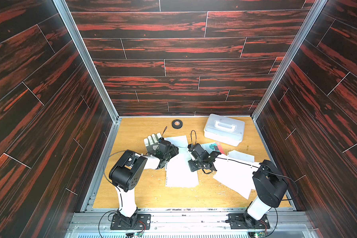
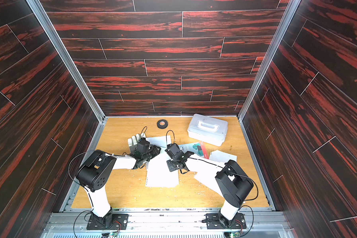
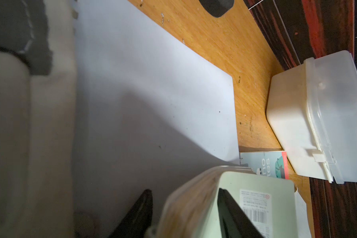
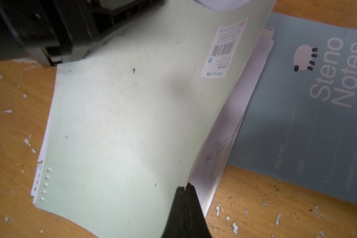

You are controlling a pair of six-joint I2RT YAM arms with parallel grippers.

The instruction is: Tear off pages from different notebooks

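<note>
A notebook with a pale green cover and a barcode label lies mid-table, spiral holes along one edge. Its pages bow up at one side, and my left gripper is shut on this thick edge, with the cover against one finger. Over the cover's lower edge in the right wrist view, my right gripper is shut, and nothing clear shows between its tips. From above, both grippers stand close together over the notebook. A blue Steno Notes notebook rests beside it.
Loose white sheets lie on the right, partly under the right arm. Behind stand a clear plastic box and a black tape roll. A grey-white glove lies at left. Paper scraps dot the table front.
</note>
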